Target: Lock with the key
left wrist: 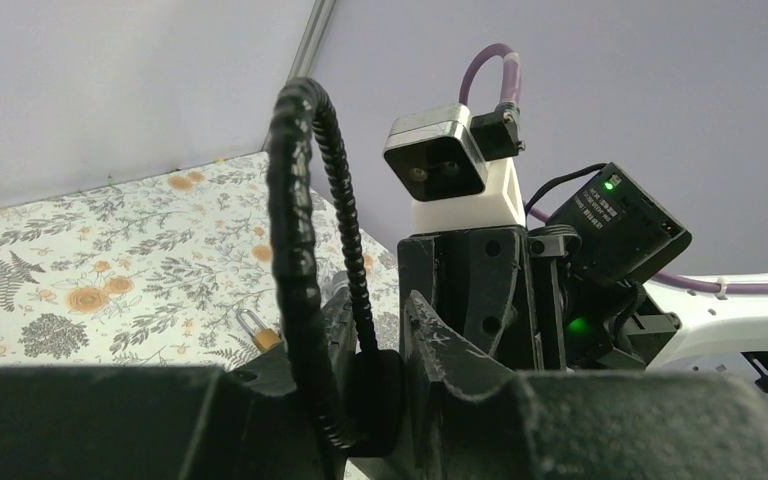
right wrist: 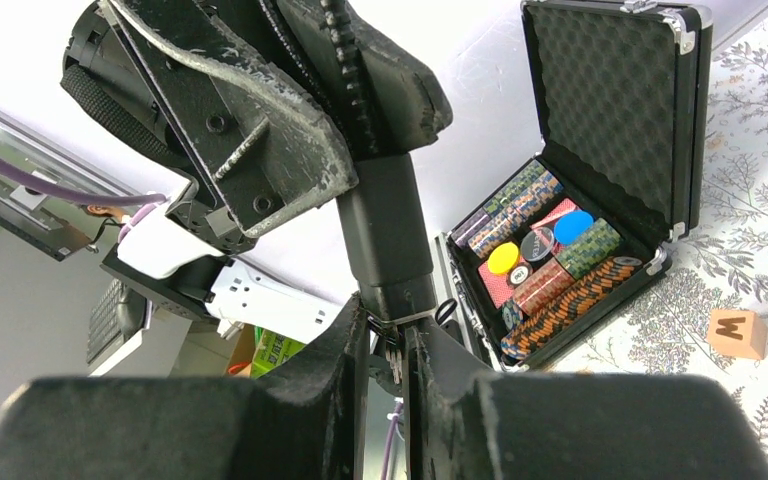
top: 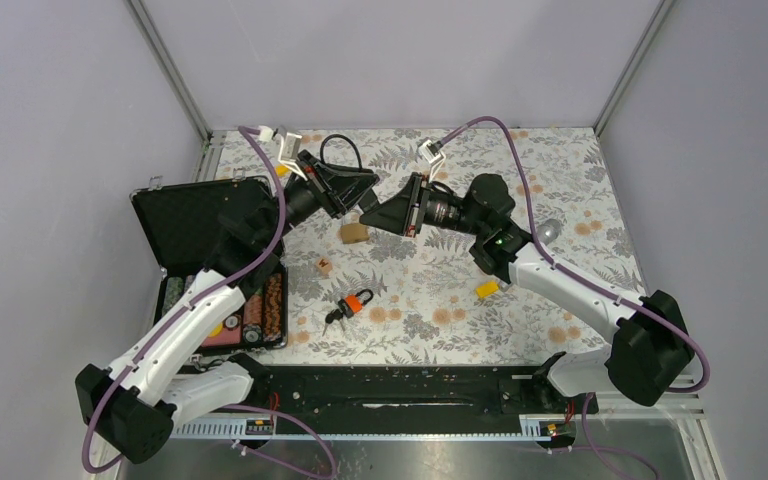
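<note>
A black cable lock hangs in mid-air between both grippers, its braided cable (left wrist: 296, 220) looping upward, its dark body (right wrist: 384, 225) vertical. My left gripper (top: 360, 195) is shut on the lock from the left in the top view's centre. My right gripper meets the lower end of the body, shut on what looks like a small metal key with a ring at the lock's end; its exact seating is hidden by the fingers.
An open case of chips (right wrist: 550, 280) lies at the left, with a lettered wooden block (right wrist: 737, 333) beside it. A brass padlock (top: 354, 233), an orange-black padlock (top: 354, 302) and a yellow object (top: 487, 289) lie on the patterned mat.
</note>
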